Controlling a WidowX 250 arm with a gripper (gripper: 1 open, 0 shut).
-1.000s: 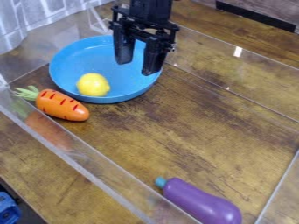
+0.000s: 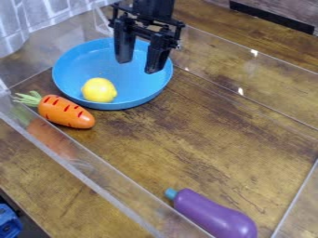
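A black gripper [image 2: 140,52] hangs over the back of a blue plate [image 2: 149,88], its two fingers apart with nothing seen between them. A yellow lemon-like toy [image 2: 99,90] lies on the plate's front left. An orange toy carrot [image 2: 62,112] rests left of the plate. A purple toy eggplant [image 2: 214,213] lies at the front right.
Clear plastic walls line the left and right of the wooden surface [image 2: 211,130]. The middle and right of the surface are otherwise bare. A blue item [image 2: 6,223] shows at the lower left corner, outside the wall.
The gripper has moved slightly left and up over the plate. The toys have not moved.
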